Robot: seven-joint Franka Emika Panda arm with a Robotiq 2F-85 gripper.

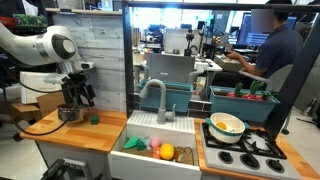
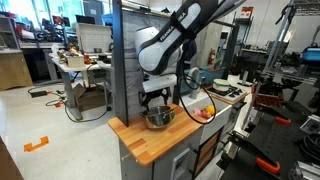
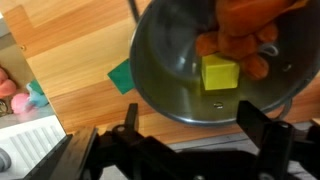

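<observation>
A metal pot [image 3: 165, 75] fills much of the wrist view. Inside it lie a yellow block [image 3: 219, 72] and several soft orange-brown things [image 3: 240, 30]. My gripper is open, its dark fingers [image 3: 265, 140] wide apart, and no object shows between them. In the first exterior view the gripper [image 1: 82, 98] is low over the pot [image 1: 70, 114] at the counter's left end. The second exterior view also has the pot [image 2: 159, 119] below the hand; its contents are hard to make out there.
A green piece [image 3: 122, 77] lies on the wooden counter [image 1: 112, 130] beside the pot. Farther right are a sink [image 1: 150, 160] with several coloured toys, a faucet [image 1: 160, 95], and a stove [image 1: 245, 155] bearing a white bowl [image 1: 226, 127]. Wood between pot and sink is mostly clear.
</observation>
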